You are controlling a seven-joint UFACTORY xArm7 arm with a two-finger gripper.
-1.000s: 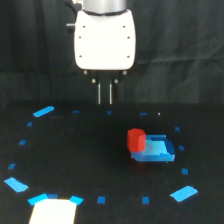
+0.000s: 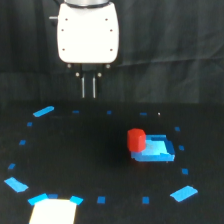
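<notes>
High over the left-middle of the black table, my gripper (image 2: 89, 95) points straight down beneath its white housing (image 2: 88, 35). A gap shows between its two thin fingers, and it is open and empty. A red block (image 2: 136, 141) is lower and to the right, overlapping the left end of a small blue tray (image 2: 167, 156) in this view. Whether the block rests inside the tray or against its edge, I cannot tell. A pale cream block (image 2: 53, 212) is partly cut off by the bottom edge at the left.
Light-blue tape strips (image 2: 183, 193) lie at the table's corners, and small blue marks dot its border. More tape (image 2: 37, 199) shows by the cream block. The table's middle left is bare. A dark curtain (image 2: 170, 55) hangs behind.
My gripper has shifted left and a little upward in the view, with its fingers still apart. The red block, blue tray and cream block have stayed put.
</notes>
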